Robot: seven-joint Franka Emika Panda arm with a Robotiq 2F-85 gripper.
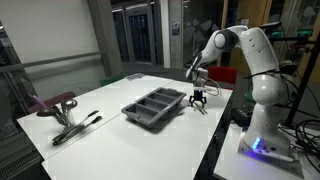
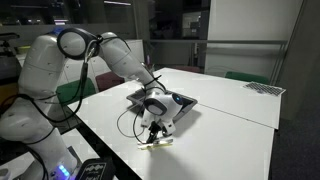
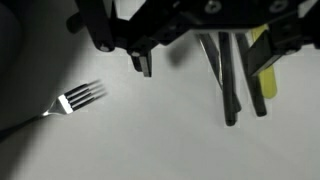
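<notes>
My gripper is open above the white table in the wrist view, its two dark fingers well apart. Below and toward the right finger lie several slim utensils: a black-handled one (image 3: 228, 85), another dark one beside it, and a yellow one (image 3: 267, 78). A metal fork (image 3: 78, 99) with a dark handle lies off to the left, outside the fingers. Exterior view 2 has the gripper (image 2: 155, 133) low over the utensils (image 2: 157, 145); contact with them cannot be judged. Nothing is visibly held.
A grey compartment tray (image 1: 159, 104) stands near the arm's reach on the table. Farther left in exterior view 1 are a dark container of utensils (image 1: 65, 106) and a long dark tool (image 1: 78, 130). The table's front half is clear.
</notes>
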